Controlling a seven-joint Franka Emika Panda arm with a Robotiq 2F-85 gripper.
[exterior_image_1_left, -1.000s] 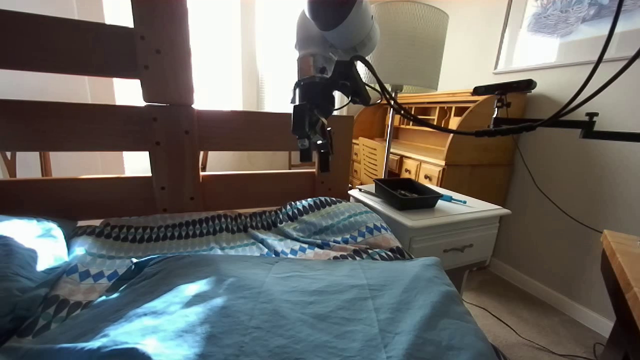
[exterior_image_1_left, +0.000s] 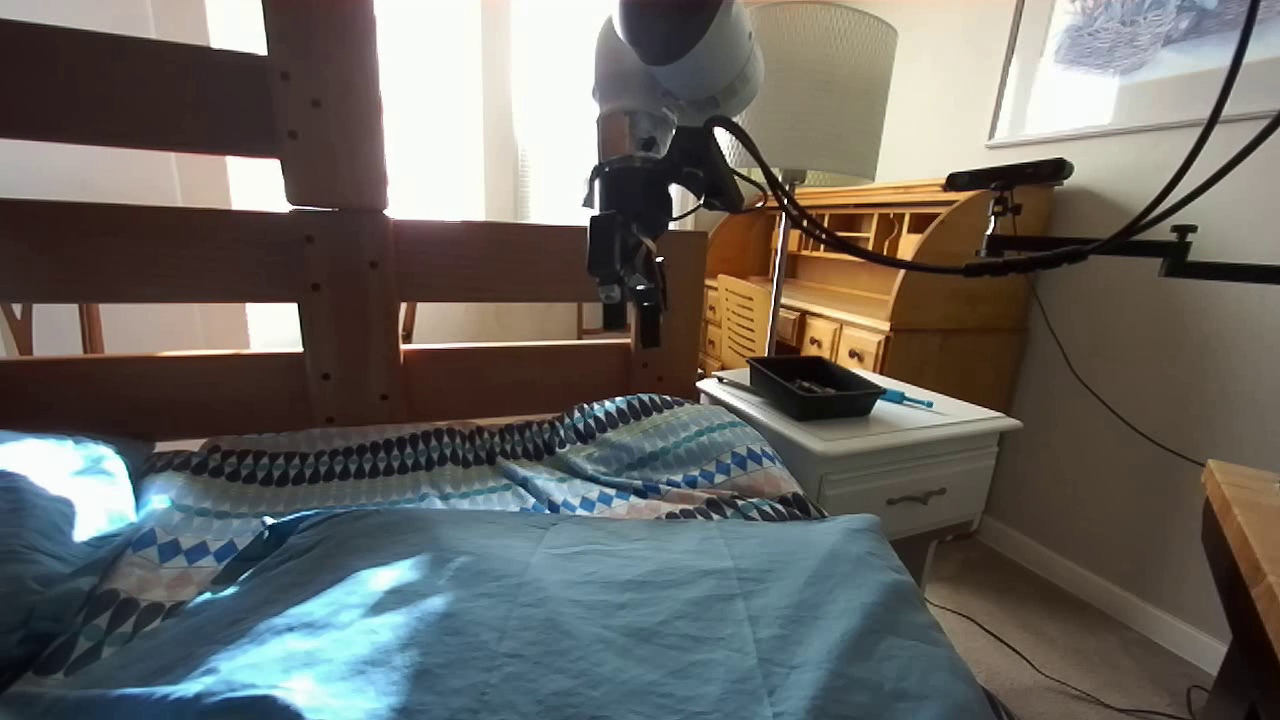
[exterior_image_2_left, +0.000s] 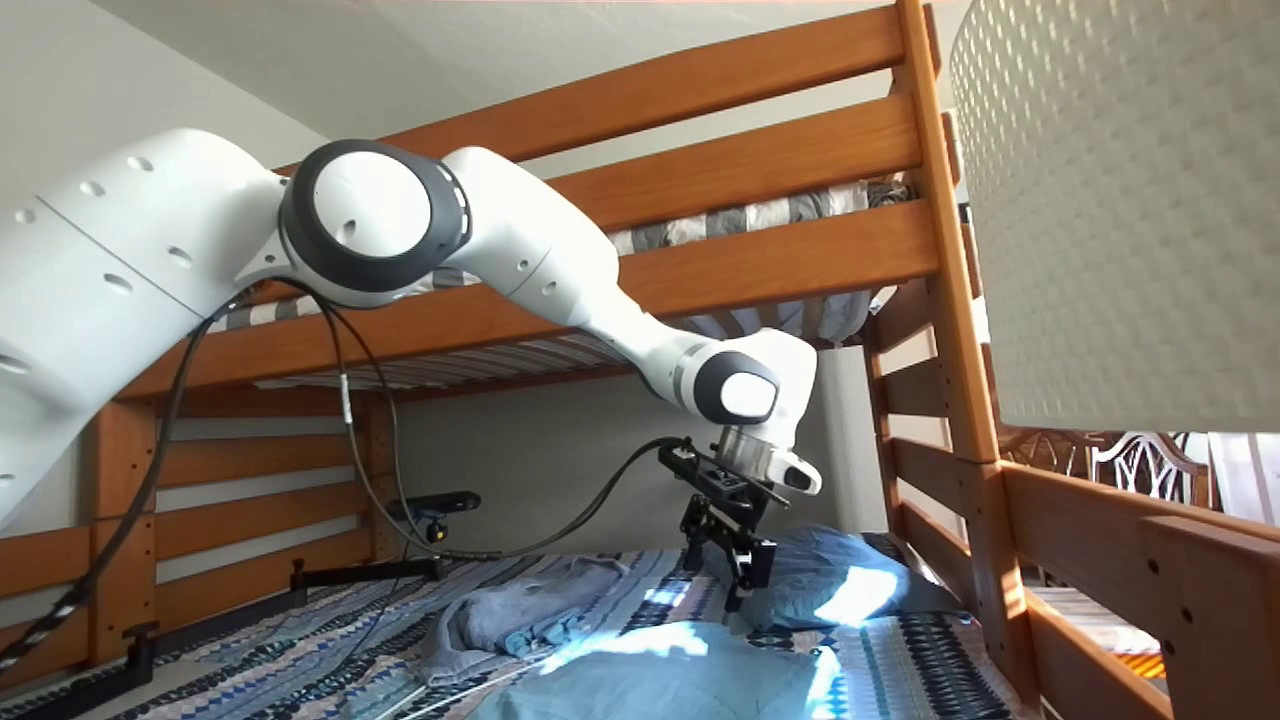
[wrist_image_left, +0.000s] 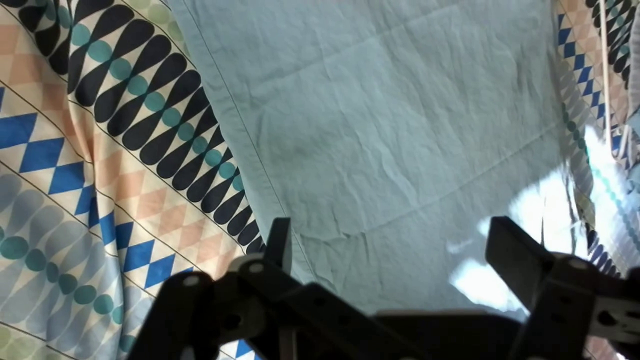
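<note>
A plain blue-green cloth (wrist_image_left: 384, 138) lies mostly flat over the patterned bedding (wrist_image_left: 138, 198), with a few shallow creases. In exterior view 1 the same cloth (exterior_image_1_left: 576, 612) covers the near part of the bed. My gripper is open, its two black fingers wide apart and only cloth visible far beneath the gap. Seen from the side, the gripper (exterior_image_1_left: 631, 324) hangs pointing down above the bed, clear of the fabric. Nothing is held.
A bluish pillow (exterior_image_2_left: 804, 582) lies at the bed's end, near a crumpled grey-blue cloth (exterior_image_2_left: 528, 606). Wooden bunk rails (exterior_image_1_left: 516, 264) bound the bed. A white nightstand (exterior_image_1_left: 912, 438) carries a black tray (exterior_image_1_left: 816, 386). My cable (exterior_image_1_left: 888, 258) loops through the air.
The arm has shifted very slightly to the right and a touch lower in exterior view 1. Cloth and bedding look the same.
</note>
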